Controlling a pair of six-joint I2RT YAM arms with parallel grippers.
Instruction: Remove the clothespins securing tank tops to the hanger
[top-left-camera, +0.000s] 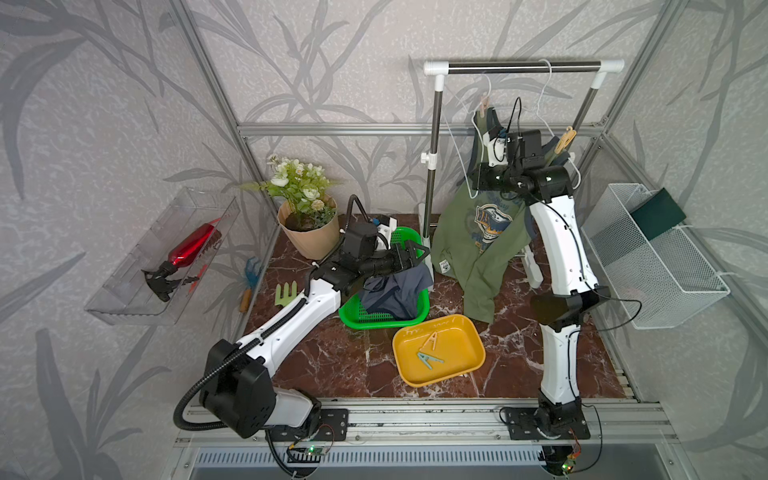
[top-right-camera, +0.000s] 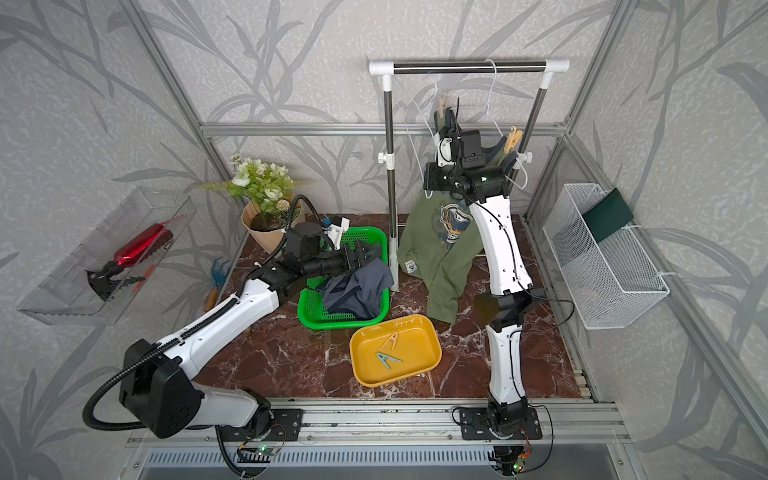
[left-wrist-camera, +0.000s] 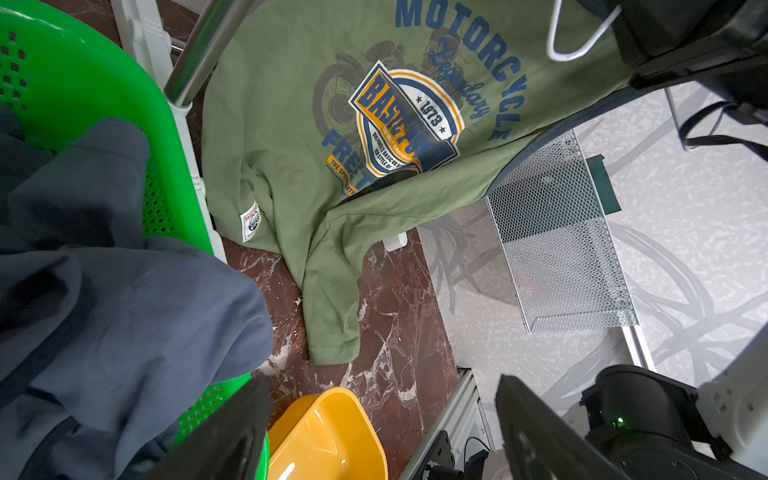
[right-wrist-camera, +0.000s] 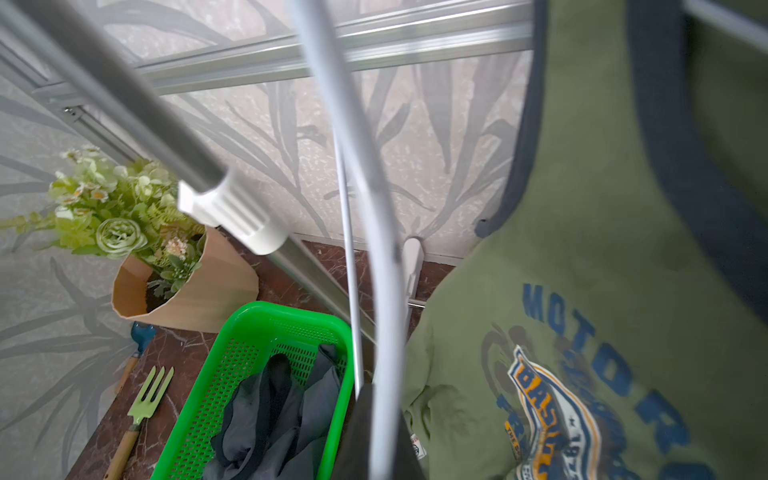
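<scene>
An olive tank top hangs from a rail, its lower part draped on the table. A pale clothespin is near its left strap, a yellow one near its right shoulder. My right gripper is up at the hanger's left, by a white hanger wire; it is shut, with no garment or pin seen in it. My left gripper stands open over dark cloth in the green basket.
A yellow tray holds two clothespins at the front. A potted plant stands at back left, a white mesh basket at the right, a clear bin at the left.
</scene>
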